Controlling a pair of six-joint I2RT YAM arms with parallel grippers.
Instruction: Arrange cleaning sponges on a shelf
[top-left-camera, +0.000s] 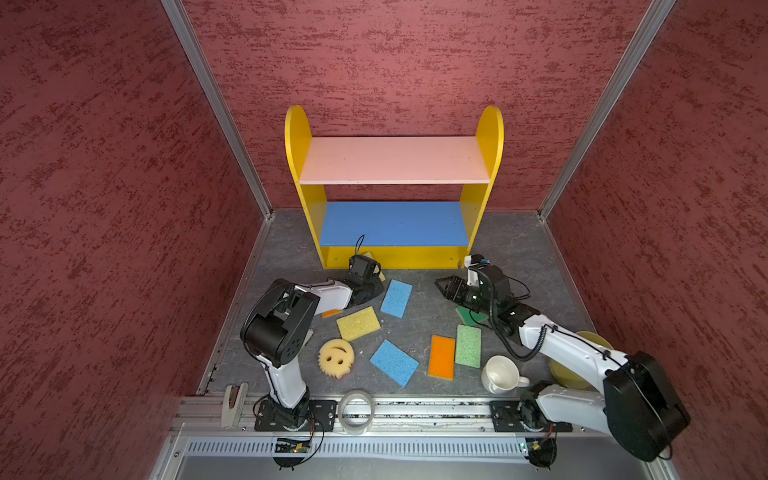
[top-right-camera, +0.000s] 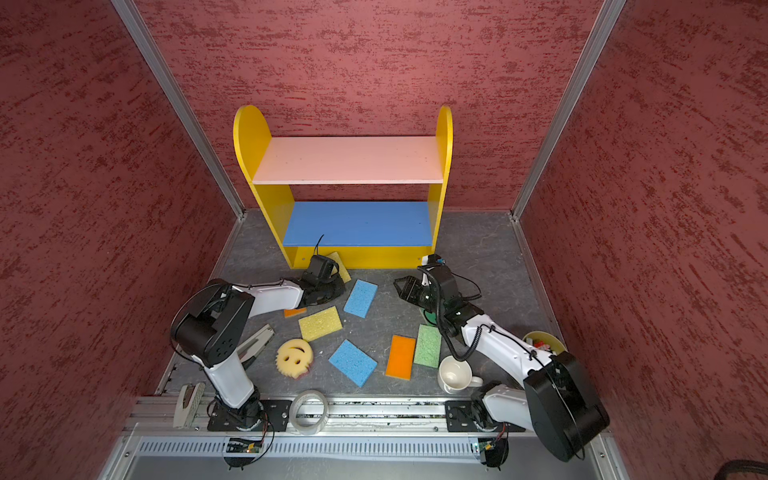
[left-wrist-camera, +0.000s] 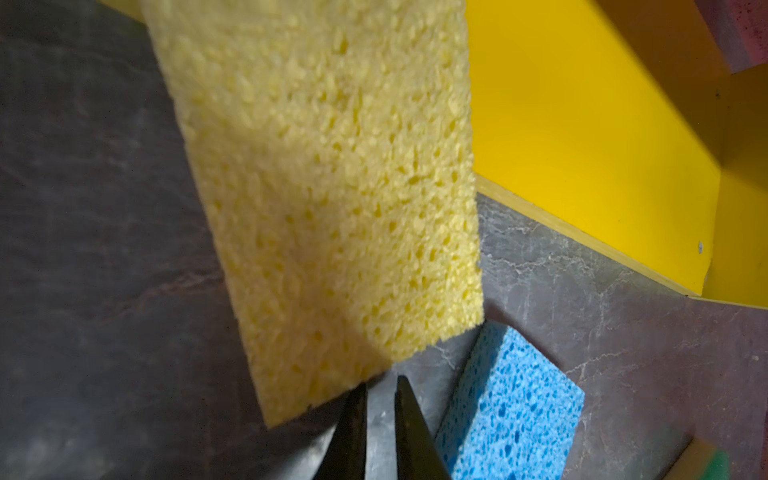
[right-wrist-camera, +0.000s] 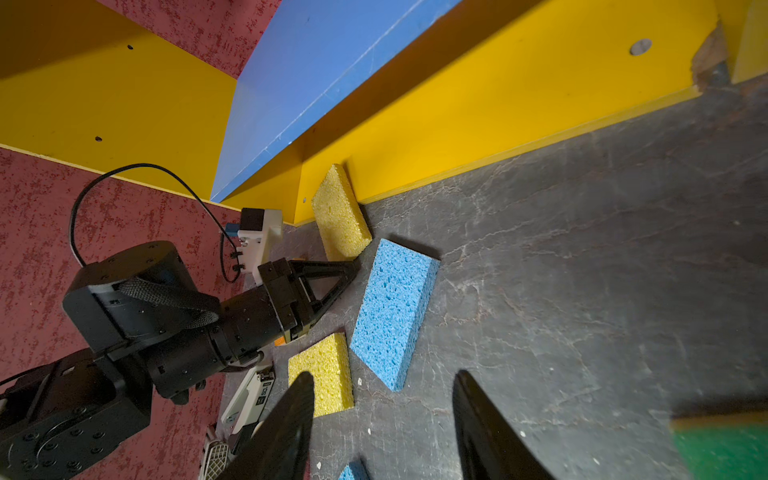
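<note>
Below the yellow shelf's blue board (top-left-camera: 392, 220), a yellow sponge (left-wrist-camera: 344, 208) stands near the front panel. My left gripper is low beside it, its narrow tips just under the sponge's near end in the left wrist view; I cannot tell whether they grip it. A blue sponge (right-wrist-camera: 392, 304) lies right of it, and a second yellow sponge (right-wrist-camera: 320, 372) nearer. My right gripper hangs open with nothing between its fingers. Orange (top-left-camera: 441, 356), light green (top-left-camera: 468, 346) and blue sponges (top-left-camera: 393, 362) lie at the front.
The pink upper board (top-left-camera: 392, 158) and blue board are empty. A smiley sponge (top-left-camera: 336, 360), mug (top-left-camera: 500, 372), tape roll (top-left-camera: 355, 400) and yellow bowl (top-right-camera: 544, 336) sit along the front and sides. Bare floor lies before the shelf's right half.
</note>
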